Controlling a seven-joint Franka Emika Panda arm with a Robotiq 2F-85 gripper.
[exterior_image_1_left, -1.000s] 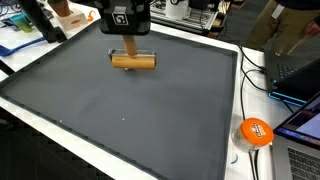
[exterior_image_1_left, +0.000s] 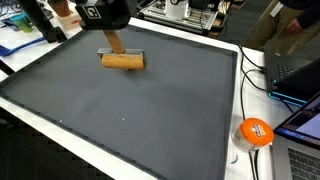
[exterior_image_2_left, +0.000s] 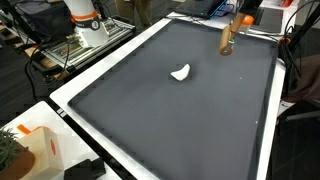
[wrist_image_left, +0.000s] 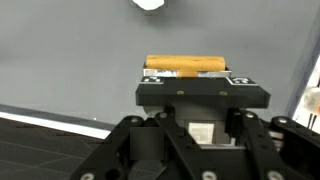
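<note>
A wooden roller (exterior_image_1_left: 123, 61) with a metal frame hangs crosswise below my gripper (exterior_image_1_left: 112, 28) towards the back of the grey board (exterior_image_1_left: 150, 115). An upright tan handle joins it to the gripper, which is shut on that handle. From the wrist, the roller (wrist_image_left: 187, 62) shows as a horizontal bar just beyond the gripper's dark body. In the second exterior view the roller (exterior_image_2_left: 227, 42) is seen nearly end-on at the board's far right; whether it touches the surface I cannot tell. A small white piece (exterior_image_2_left: 180, 72) lies on the board, apart from the roller.
An orange-and-white round object (exterior_image_1_left: 254, 133) stands on the white table edge beside the board. Laptops and cables lie along the right side in exterior view 1. Most of the board is bare.
In exterior view 1, my gripper and the roller have shifted slightly to the left. The grip on the handle looks the same.
</note>
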